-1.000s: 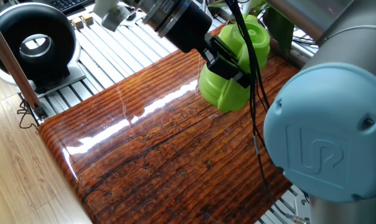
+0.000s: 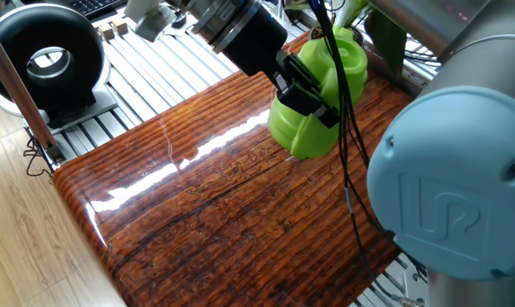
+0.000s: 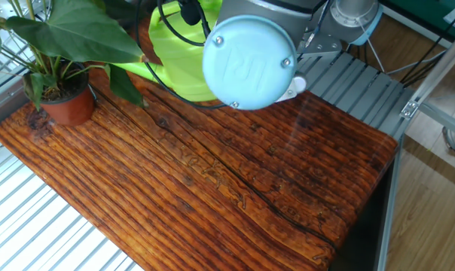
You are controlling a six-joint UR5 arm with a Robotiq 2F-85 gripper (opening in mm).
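A lime-green watering can (image 2: 293, 130) is at the far right part of the wooden table in exterior view 1. My black gripper (image 2: 315, 101) lies across its side and is shut on it, though the contact is partly hidden by the can and dangling cables. In exterior view 2 the watering can (image 3: 184, 56) appears behind the arm, its spout extending left toward a potted plant (image 3: 71, 105). The gripper's fingers are hidden there by the blue-capped arm joint. Whether the can's base touches the table cannot be made out.
The glossy wooden table (image 2: 198, 205) is bare over its middle and near side. Broad plant leaves (image 3: 73, 34) overhang the spout. Black cables (image 2: 347, 153) hang beside the can. A black ring-shaped device (image 2: 49, 60) stands off the table at the left.
In exterior view 1 the gripper and watering can have shifted slightly left and a little downward together. The blue-capped joint has moved slightly right over the last second.
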